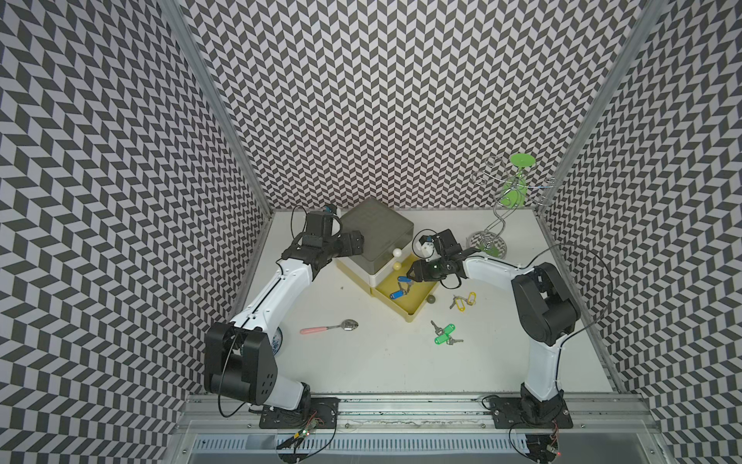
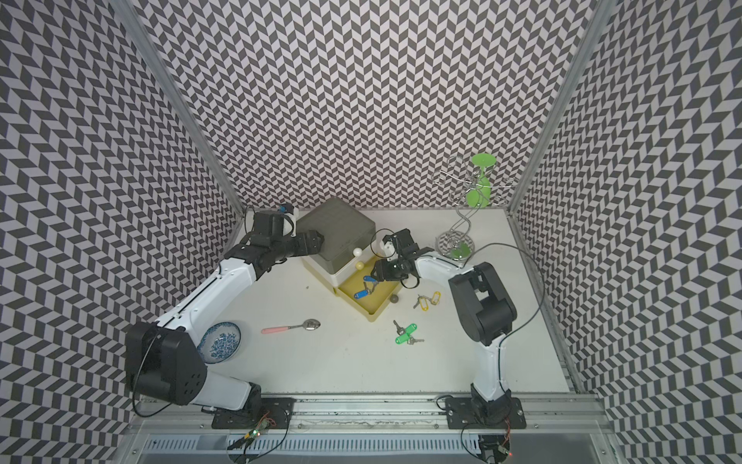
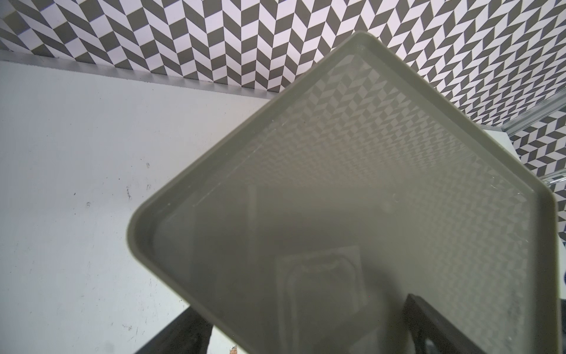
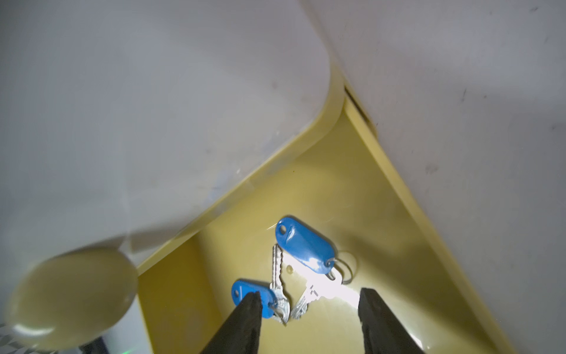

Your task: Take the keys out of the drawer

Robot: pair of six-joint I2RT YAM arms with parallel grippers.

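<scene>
Two keys with blue tags [image 4: 306, 244] lie on the floor of the open yellow drawer [image 4: 330, 194], seen in the right wrist view. My right gripper is over the drawer, its fingers spread and nothing held between them; the keys show beyond and between the fingertips. The drawer belongs to a small box with a grey-green lid [image 1: 375, 232]. At the box's left side is my left gripper, its fingers wide apart near the lid's edge. Whether they touch the box I cannot tell.
Yellow-tagged keys [image 1: 461, 302], green-tagged keys [image 1: 444, 335] and a pink-handled spoon [image 1: 328, 328] lie on the table. A patterned bowl [image 2: 219, 342] is near the left arm. A wire stand [image 2: 456, 243] stands back right. The front middle is clear.
</scene>
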